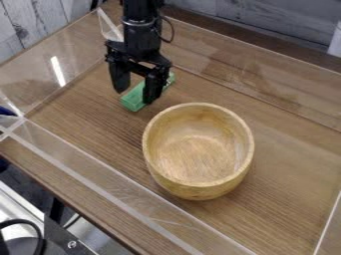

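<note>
A green block lies on the wooden table above and left of a cream round bowl. My black gripper hangs from the top over the block, its fingers open on either side around the block's upper part. Whether they touch the block is unclear.
The wooden table is clear to the right and to the lower left. A white object stands at the top right edge, partly cut off. A black cable lies at the bottom left corner.
</note>
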